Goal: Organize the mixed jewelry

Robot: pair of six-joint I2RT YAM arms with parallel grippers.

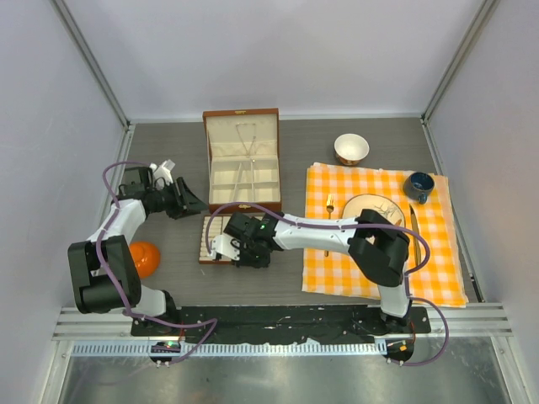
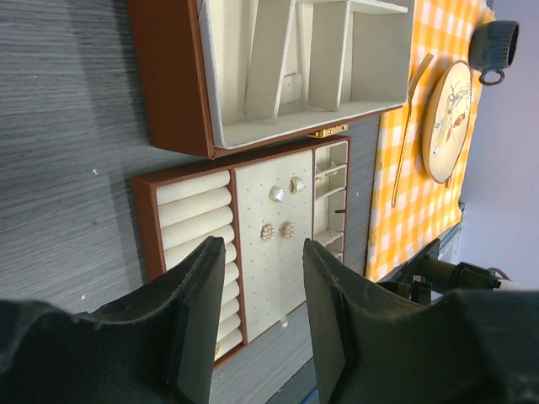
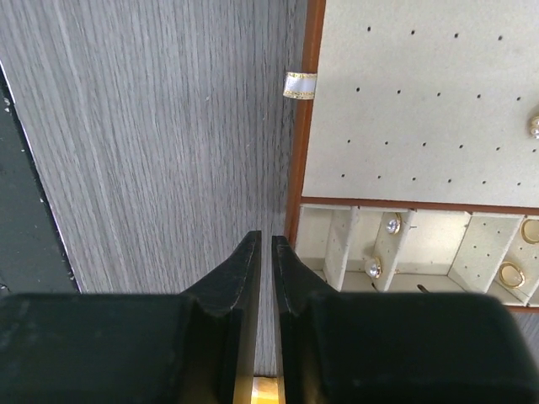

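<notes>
The jewelry tray [image 2: 256,286] lies in front of the open box [image 1: 242,126], with ring rolls, a pinboard holding several earrings, and compartments holding rings and earrings. A small pale band [image 3: 300,85] with gold edging sits at the pinboard's edge in the right wrist view. My left gripper is part open left of the box, nothing between its fingers. My right gripper is over the tray's edge beside the compartments, fingertips close together with a narrow gap, nothing visible between them.
A white bowl [image 1: 351,143] stands at the back. The checked cloth [image 1: 337,278] on the right carries a plate, cutlery and a mug [image 1: 418,187]. An orange object [image 1: 145,259] lies at left. The table left of the box is clear.
</notes>
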